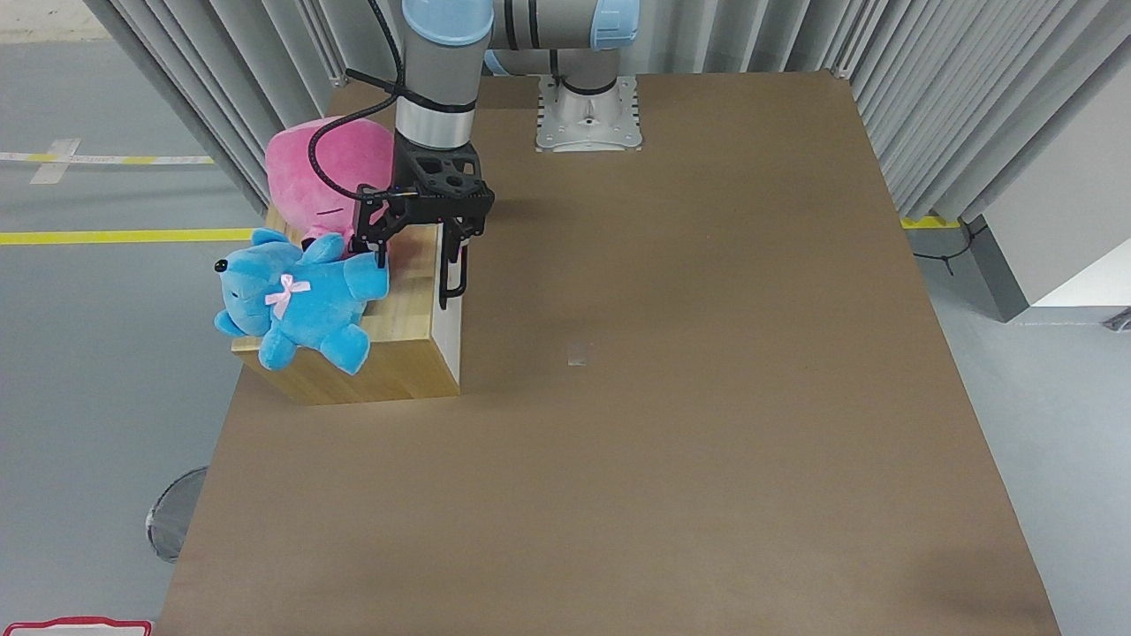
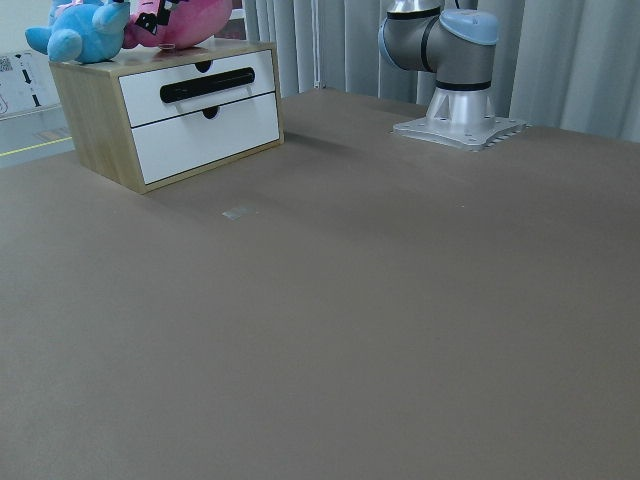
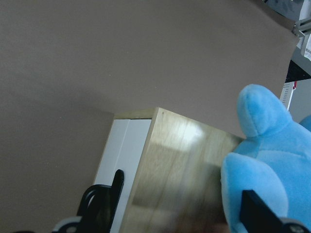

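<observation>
A blue plush bear [image 1: 307, 297] with a pink bow lies on top of a wooden two-drawer cabinet [image 1: 392, 371] with white drawer fronts and black handle. Behind the bear a pink plush toy [image 1: 315, 175] sits on the same top. My black gripper [image 1: 413, 233] is over the cabinet between the toys, one finger at the bear's raised limb. In the wrist view, black gripper parts show at the bottom right against the blue plush [image 3: 272, 155]. Whether the fingers hold it or how far they stand apart is hard to tell.
The brown table [image 1: 679, 403] is bare to the right and front of the cabinet. The arm's base [image 1: 588, 127] stands at the back. The floor lies beyond the table's edges, with a bin [image 1: 175, 514] at the left.
</observation>
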